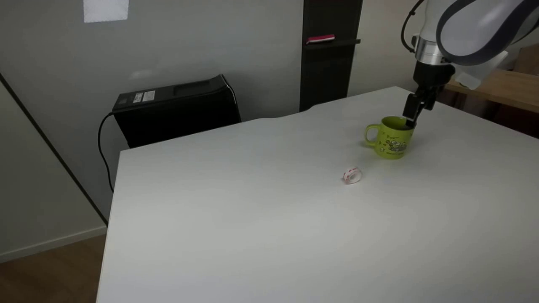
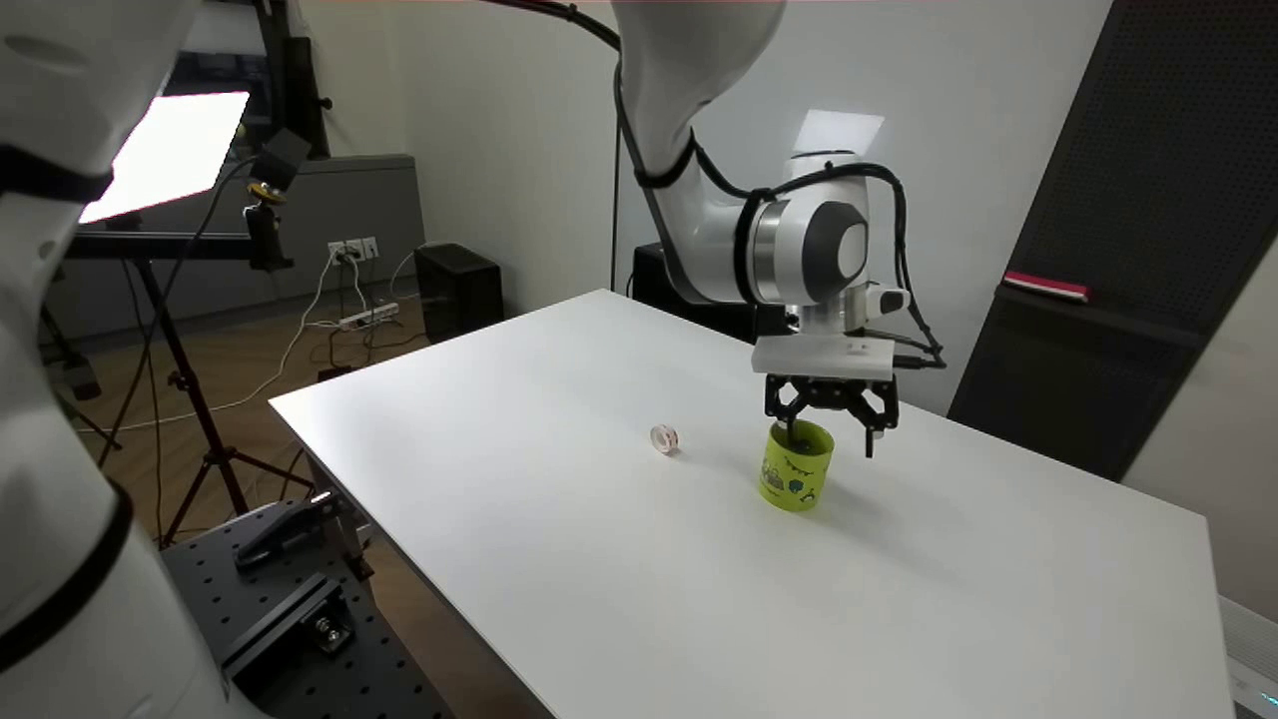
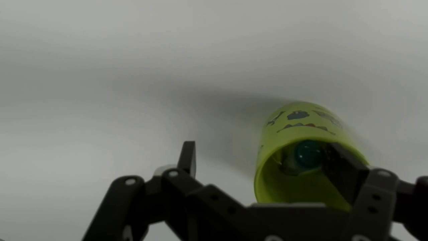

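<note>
A lime-green mug (image 1: 394,139) with printed drawings stands upright on the white table, its handle pointing left in exterior view 1. Inside it, the wrist view shows a dark teal round object (image 3: 308,154), partly covered by a black finger (image 3: 344,170). My gripper (image 2: 830,439) is open above the mug, with one finger reaching into the mouth. The other finger (image 3: 187,159) hangs outside, over bare table. Between the fingers is the mug's near wall, with clear space beside it; whether either finger touches the mug cannot be told.
A small white-and-red tape roll (image 1: 352,176) lies on the table (image 1: 227,217) a short way from the mug. Most of the tabletop is bare. A black box-shaped appliance (image 1: 177,108) stands beyond the table's back edge.
</note>
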